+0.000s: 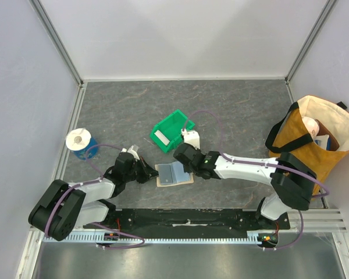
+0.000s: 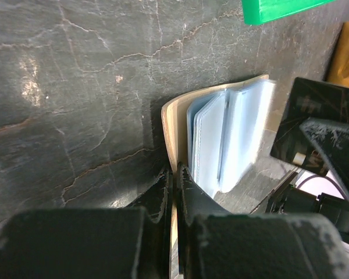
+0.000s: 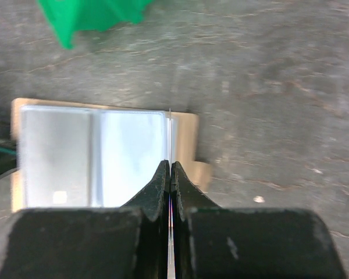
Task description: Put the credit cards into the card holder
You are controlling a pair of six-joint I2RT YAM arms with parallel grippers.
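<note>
The card holder (image 1: 173, 174) lies open on the dark table, its tan cover showing around clear bluish sleeves (image 3: 131, 154). My left gripper is shut on the holder's left edge. Over the right-hand sleeve, my right gripper is shut on a thin black card (image 2: 308, 122), which the left wrist view shows face-on with a small pale chip. In the right wrist view that card appears only as a fine upright line. It stands over the sleeve's right edge; whether it enters the pocket cannot be told. The left sleeve shows a grey rectangle with a pale square.
Behind the holder sits a green box (image 1: 174, 126) with a white item (image 1: 161, 138) inside. A blue-and-white roll (image 1: 81, 142) stands at the left, a yellow bag (image 1: 302, 151) at the right. The table's back is otherwise clear.
</note>
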